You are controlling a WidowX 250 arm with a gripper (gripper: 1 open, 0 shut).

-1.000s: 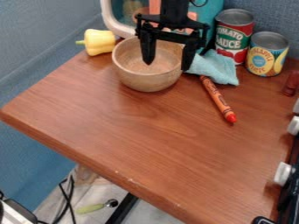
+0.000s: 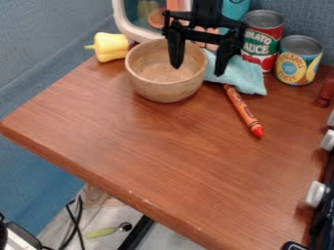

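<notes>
My black gripper [image 2: 198, 54] hangs over the back of the table with its fingers spread wide. One finger reaches down inside the wooden bowl [image 2: 164, 86]; the other hangs to the right of the bowl, in front of a light blue cloth [image 2: 243, 78]. Whether either finger touches the bowl's wall cannot be told. An orange crayon [image 2: 243, 111] lies diagonally to the right of the bowl.
A yellow pepper-like toy [image 2: 109, 45], a red can [image 2: 261, 43], a yellow can [image 2: 296, 62] and a small dark red bottle [image 2: 326, 95] stand at the back. Black equipment [image 2: 322, 210] lines the right edge. The front table is clear.
My gripper has moved slightly right and down from where it was about a second ago, its fingers still apart. The objects on the table look unmoved.
</notes>
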